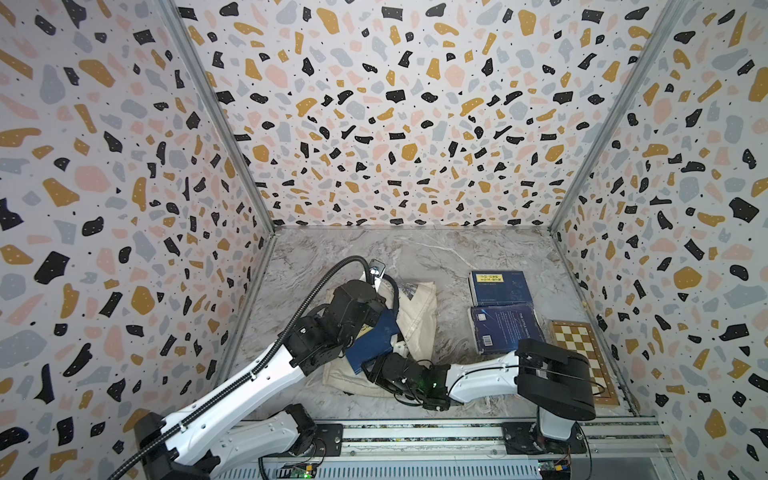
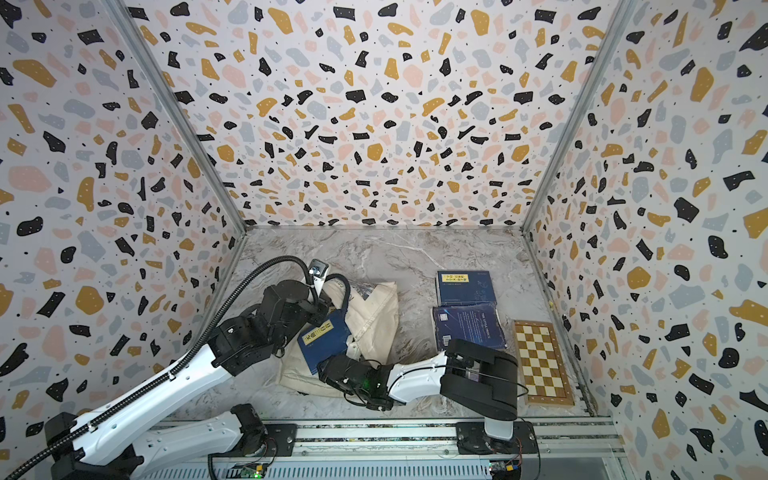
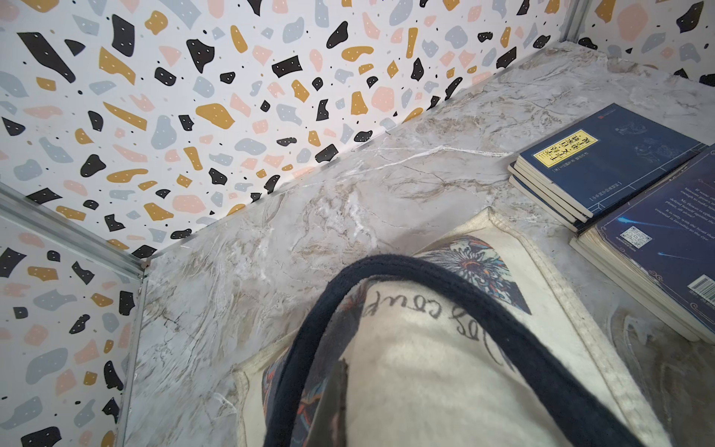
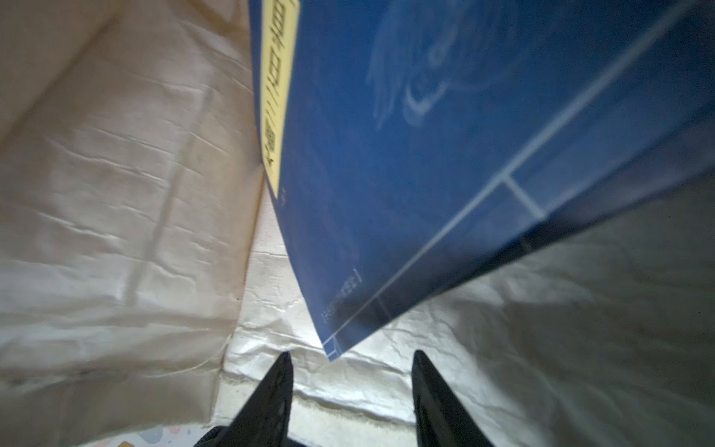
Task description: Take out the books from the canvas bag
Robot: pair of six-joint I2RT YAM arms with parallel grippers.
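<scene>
A blue book (image 1: 369,345) with a yellow label lies tilted in the mouth of the cream canvas bag (image 1: 419,316). In the right wrist view the book (image 4: 417,171) points one corner down at the gap between my right gripper's (image 4: 351,365) fingers, which are open with nothing held. A second dark edge (image 4: 633,186) shows beneath its cover. My left gripper is shut at the bag; its fingertips are hidden by its own wrist from above and by bulging canvas in the left wrist view. The bag's dark handle (image 3: 387,264) arches over that bulge.
Right of the bag lie blue books (image 1: 500,288) and a thicker purple-blue book (image 1: 505,328). A wooden chessboard (image 2: 542,360) rests near the right wall. The table (image 1: 320,252) is bare behind the bag.
</scene>
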